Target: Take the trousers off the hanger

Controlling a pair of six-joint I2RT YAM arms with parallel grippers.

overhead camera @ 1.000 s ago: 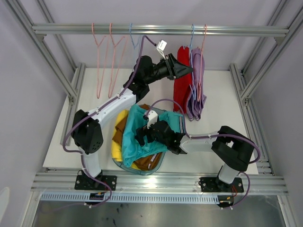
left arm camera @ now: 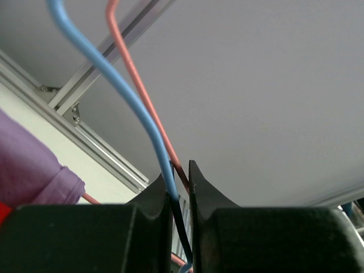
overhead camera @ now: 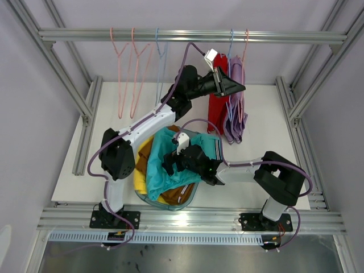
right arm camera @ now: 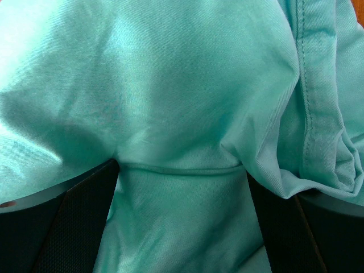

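Observation:
Red trousers (overhead camera: pixel 218 108) and purple trousers (overhead camera: pixel 236 125) hang on hangers at the right of the rail. My left gripper (overhead camera: pixel 230 85) is up by those hangers; in the left wrist view a blue hanger (left arm camera: pixel 131 96) and a pink hanger (left arm camera: pixel 142 85) run down to its fingers, which are close together; whether they grip a hanger I cannot tell. My right gripper (overhead camera: pixel 172 160) is down on teal cloth (overhead camera: pixel 162 179) in the basket, its open fingers sunk into the fabric in the right wrist view.
Empty pink and blue hangers (overhead camera: pixel 135 79) hang on the left of the rail (overhead camera: pixel 284 37). The basket (overhead camera: pixel 170 207) holds yellow, brown and teal clothes. Bare white board (overhead camera: pixel 264 114) lies right of the hanging trousers.
My left gripper has moved right and slightly forward along the hanging trousers, from over the red pair to beside the right-hand hangers. The right arm has not moved.

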